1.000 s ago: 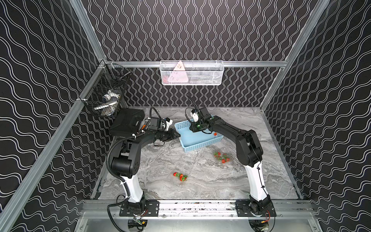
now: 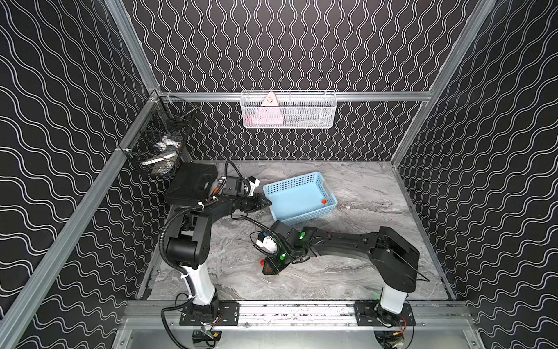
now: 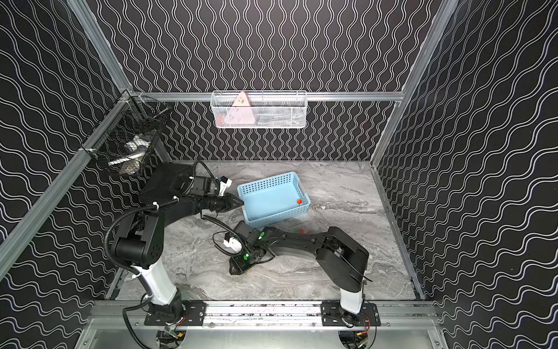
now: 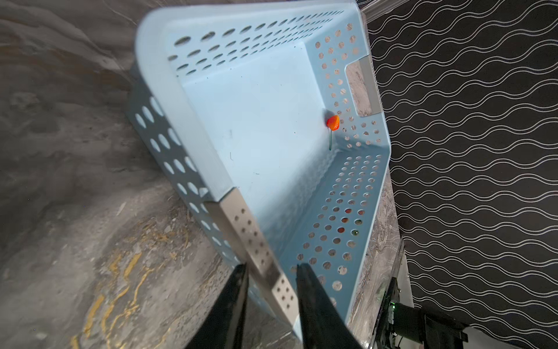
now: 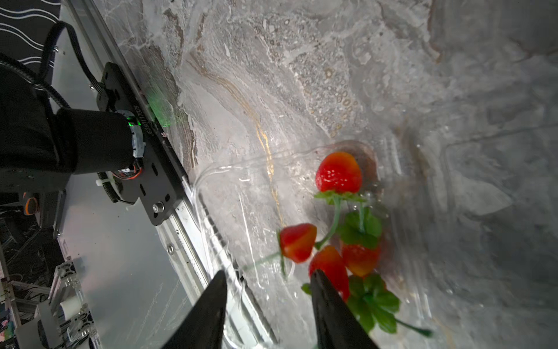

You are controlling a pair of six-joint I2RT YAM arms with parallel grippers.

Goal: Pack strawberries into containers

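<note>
My left gripper (image 2: 264, 202) is shut on the end rim of the blue basket (image 2: 296, 197); a single strawberry (image 4: 333, 122) with a stem lies inside at the far end. My right gripper is low at the front centre, over a clear plastic container (image 5: 232, 186) holding several strawberries (image 5: 338, 174), some with leaves and stems; its two fingers stand apart with nothing seen between them. In the top views the right arm mostly hides this container.
A black case (image 2: 189, 180) stands at the back left. A wire basket (image 2: 162, 139) hangs on the left wall, a white mesh basket (image 2: 302, 110) on the back wall. The right part of the marble table (image 2: 401, 261) is largely clear.
My right gripper has moved from over the blue basket down and toward the front, over the front group of strawberries. The left arm looks unchanged.
</note>
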